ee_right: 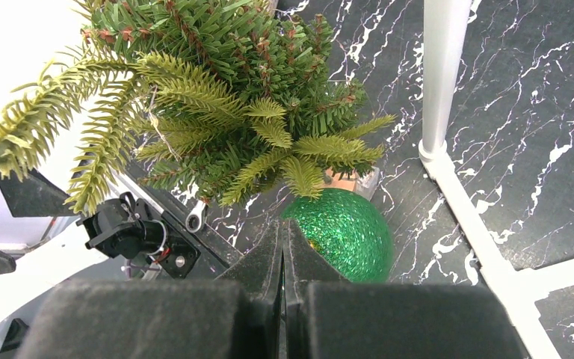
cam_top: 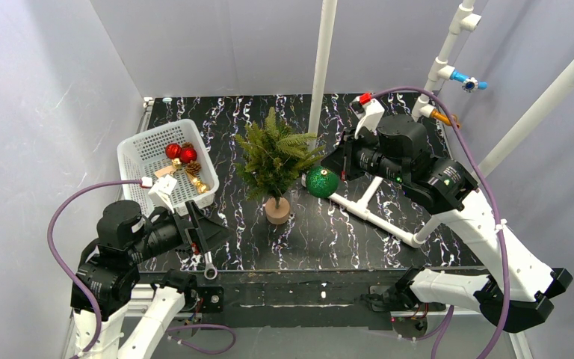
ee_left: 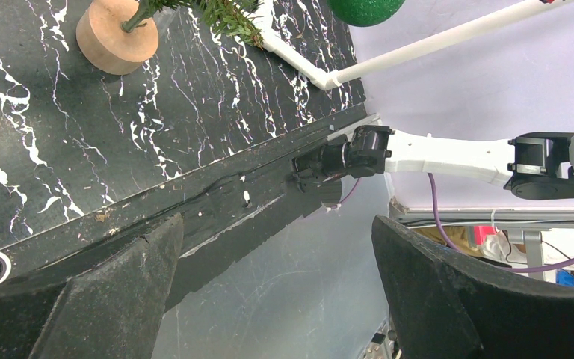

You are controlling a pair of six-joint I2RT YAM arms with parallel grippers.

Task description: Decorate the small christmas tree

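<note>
The small tree (cam_top: 273, 157) stands upright on its round wooden base (cam_top: 277, 211) near the table's middle. Just right of its branches is a green glitter ball (cam_top: 321, 182), with my right gripper (cam_top: 329, 166) close above it. In the right wrist view that gripper is shut, and the ball (ee_right: 347, 235) shows just past its fingertips, its gold cap near them; any thread between the fingers cannot be made out. My left gripper (cam_top: 209, 223) is open and empty at the front left, between basket and front edge.
A white basket (cam_top: 136, 143) at the left holds red balls (cam_top: 187, 155), a pine cone (cam_top: 193, 168) and gold ornaments. White pipes (cam_top: 374, 218) lie right of the tree, one rising behind it. A wrench (cam_top: 210, 271) lies at the front edge. Bare table shows front right of the tree's base.
</note>
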